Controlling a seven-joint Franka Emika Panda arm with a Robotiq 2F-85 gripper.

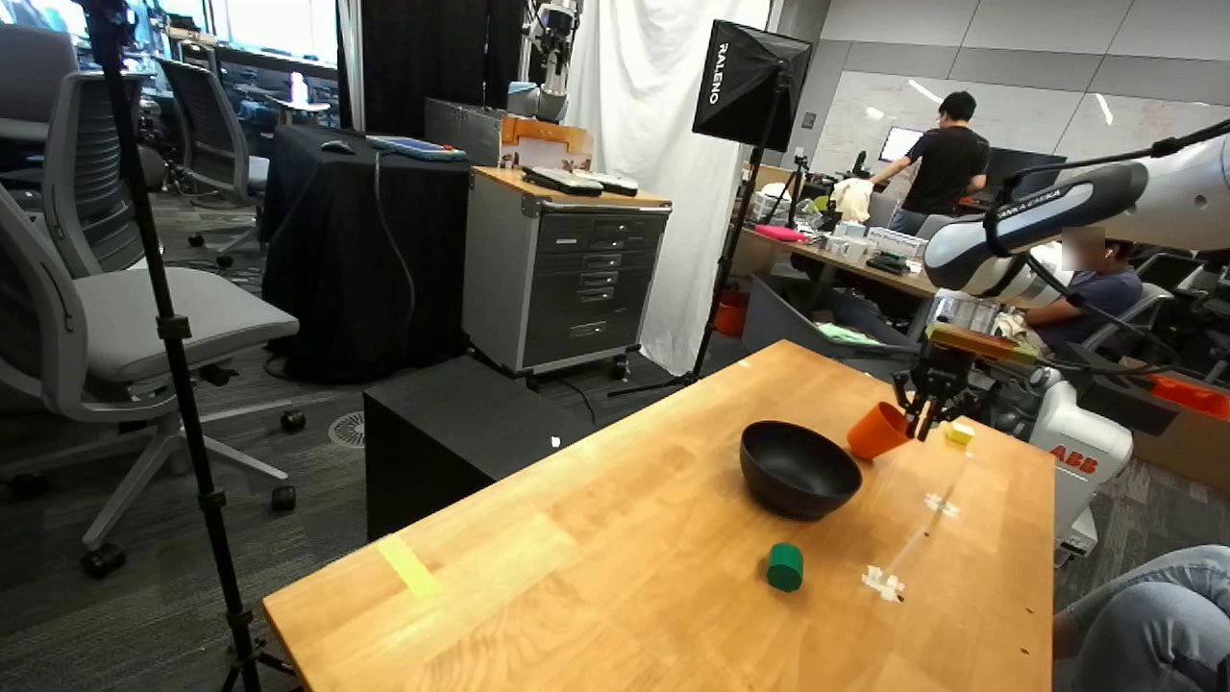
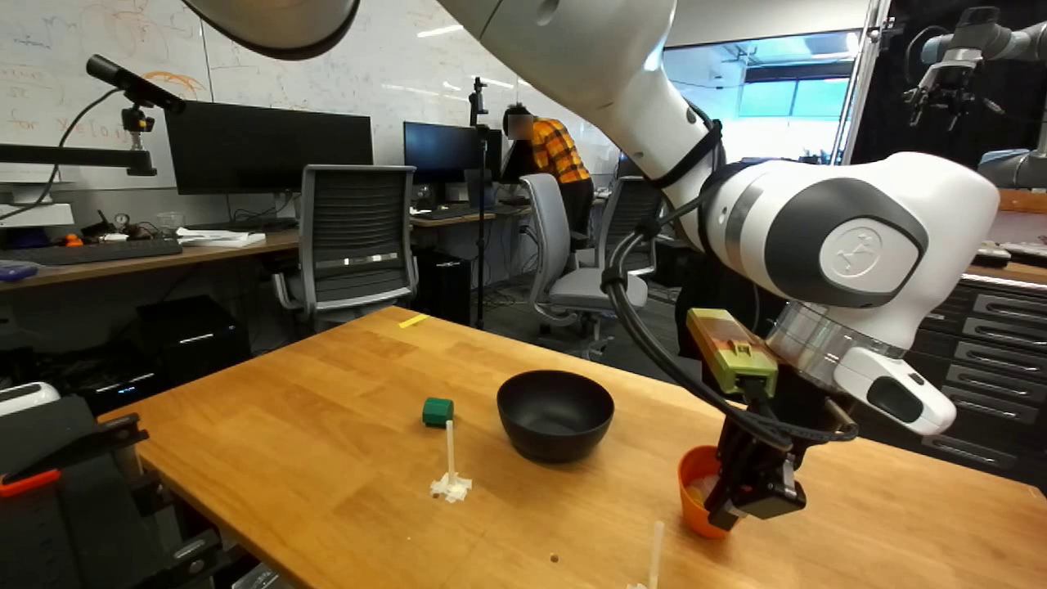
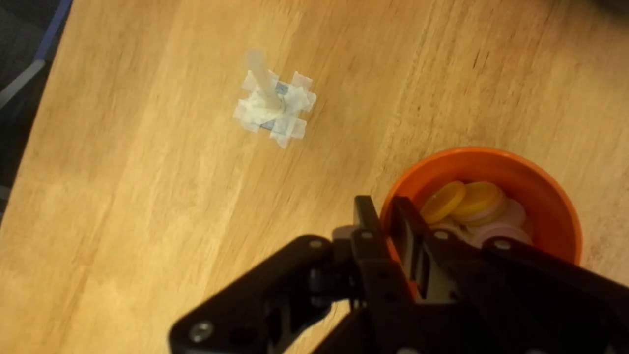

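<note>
An orange cup (image 3: pixel 495 154) holds several yellow and pale pink discs (image 3: pixel 480 200), seen from above in the wrist view. My gripper is shut on the cup's wall, one finger inside the rim and the other outside. In exterior view 1 the cup (image 1: pixel 877 432) leans a little, and the gripper (image 1: pixel 919 422) meets it on the right. Exterior view 2 shows the cup (image 2: pixel 694 491) partly covered by the gripper (image 2: pixel 738 509). Beside it on the table stands an empty-looking black bowl (image 2: pixel 555 417).
A green cylinder (image 1: pixel 785 567) lies near the bowl. Thin pale sticks, such as the taped stick (image 3: pixel 265 82), stand up from the table along one side. A small yellow block (image 1: pixel 959 432) is close to the gripper. Much of the table (image 1: pixel 600 542) is bare.
</note>
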